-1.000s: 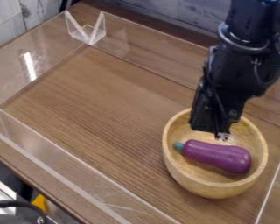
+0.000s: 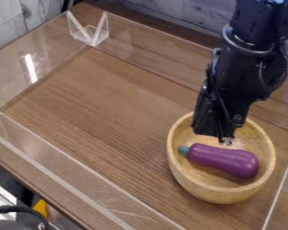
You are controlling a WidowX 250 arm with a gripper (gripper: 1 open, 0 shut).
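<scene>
A purple toy eggplant (image 2: 226, 162) lies in a light wooden bowl (image 2: 193, 187) at the lower right of the camera view. My black gripper (image 2: 209, 123) hangs above the back of the bowl, with its fingertips pointing down over it. It looks shut, and nothing shows held between its fingers.
The wooden table (image 2: 86, 117) is mostly bare to the left. A small clear plastic corner piece stands at the back left. A yellow object (image 2: 40, 206) shows at the lower left edge among dark parts.
The arm and gripper have shifted very slightly; the eggplant and bowl look the same.
</scene>
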